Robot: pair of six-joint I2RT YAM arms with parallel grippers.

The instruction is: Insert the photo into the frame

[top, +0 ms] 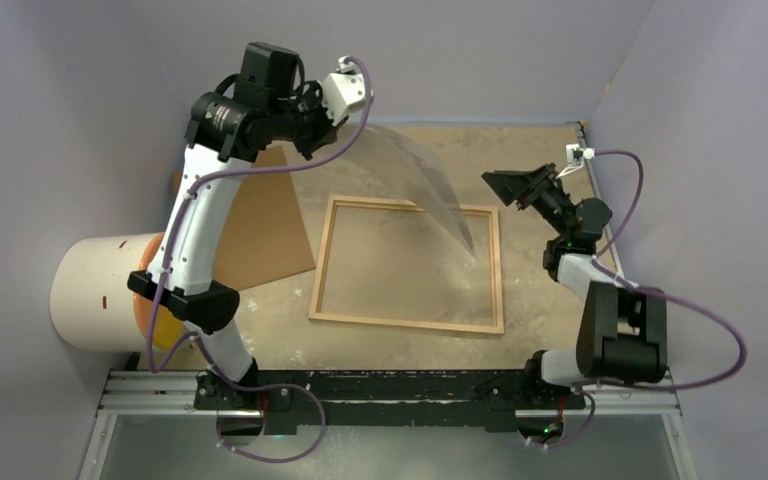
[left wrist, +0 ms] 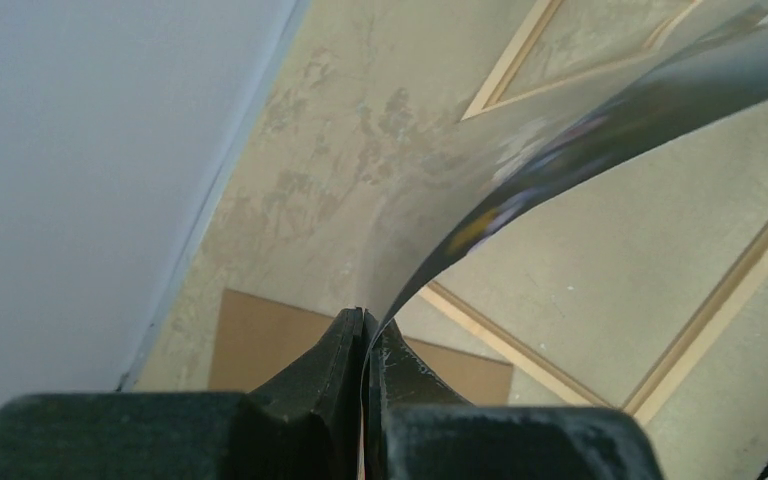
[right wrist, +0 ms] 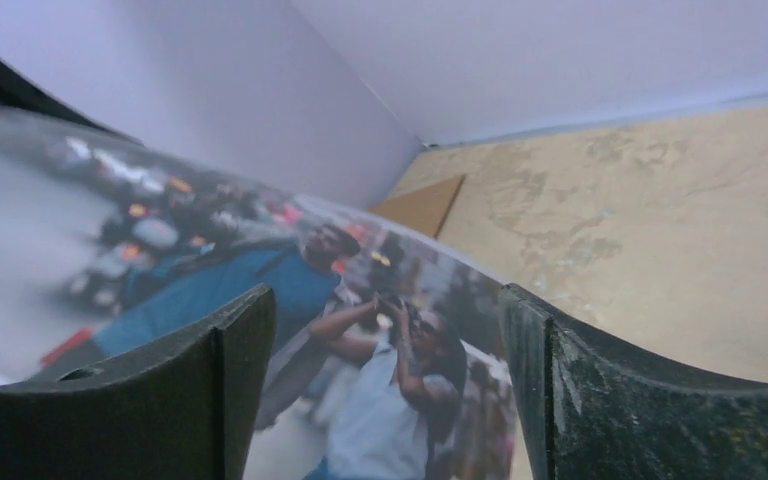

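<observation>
A thin, curved photo sheet [top: 410,180] hangs from my left gripper [top: 325,135] over the wooden frame [top: 400,323]. In the left wrist view, my left gripper is shut on the photo's edge. My right gripper [top: 500,185] is right of the sheet, above the frame's back right corner, fingers apart with nothing visibly held. In the right wrist view the photo [right wrist: 380,390], printed with people, passes beyond the open fingers; whether it reaches between them is hard to tell.
A brown board [top: 265,230] lies left of the frame. A large white cylinder [top: 100,290] stands at the left front. Pale walls enclose the back and sides; the floor right of the frame is clear.
</observation>
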